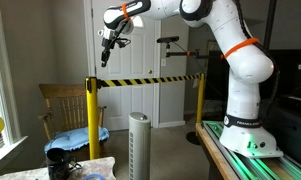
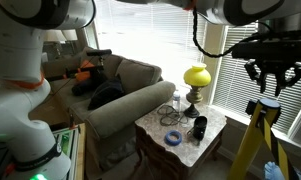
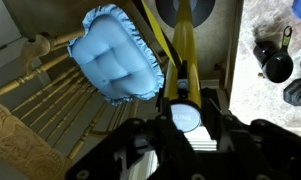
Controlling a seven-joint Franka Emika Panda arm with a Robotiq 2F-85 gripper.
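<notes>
A yellow post [image 1: 93, 120] with a black head stands before the wooden chair, a black-and-yellow striped belt [image 1: 150, 81] running from it to a second post. In exterior view 1 my gripper [image 1: 104, 61] hangs above the head and a little to its right. Exterior view 2 shows the gripper [image 2: 274, 80] over the post's pale blue top [image 2: 269, 103], its fingers apart. From the wrist, the round pale top [image 3: 186, 117] appears below, between the dark fingers. I see nothing held.
A wooden chair with a blue cushion [image 3: 116, 54] stands close by the post. A small table [image 2: 180, 138] carries a yellow lamp [image 2: 196, 78], a black mug [image 2: 199, 127] and a blue ring [image 2: 173, 138]. A grey cylinder [image 1: 139, 145] stands nearer the robot's base.
</notes>
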